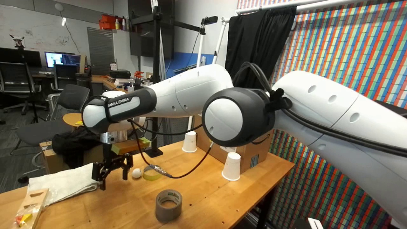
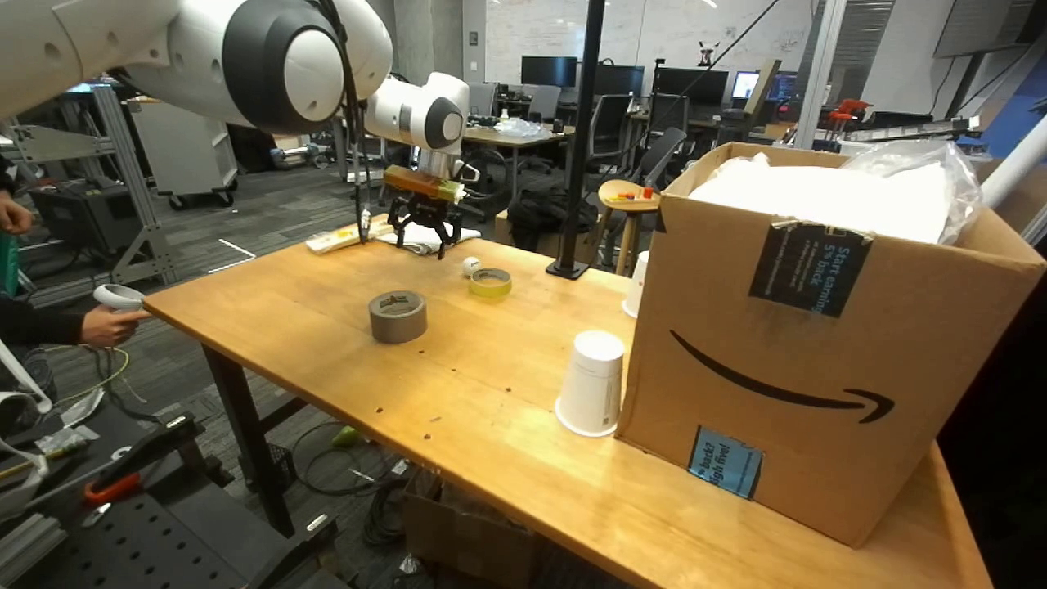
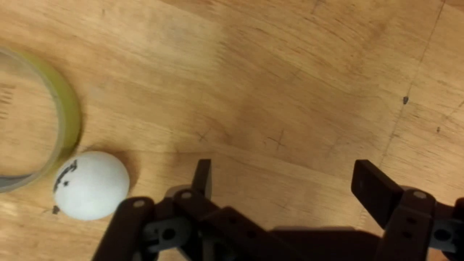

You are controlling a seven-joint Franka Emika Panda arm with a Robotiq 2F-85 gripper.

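Observation:
My gripper stands open above the wooden table, with only bare wood showing between its fingers. Just outside its left finger in the wrist view lies a white ball [image 3: 92, 185] with dark print. The ball is right beside the yellow-green tape roll [image 3: 69, 108]; whether they touch is hard to tell. In the first exterior view the gripper [image 1: 113, 179] hangs left of the ball [image 1: 137, 173]. A grey tape roll [image 1: 168, 206] sits nearer the front of the table.
Two upturned white cups [image 1: 231, 166] stand beside a large cardboard box [image 2: 834, 363]. A folded white towel [image 1: 70, 183] and a wooden piece in clear plastic [image 1: 36, 198] lie at the table's left end. A black post [image 2: 586, 137] rises at the table's edge.

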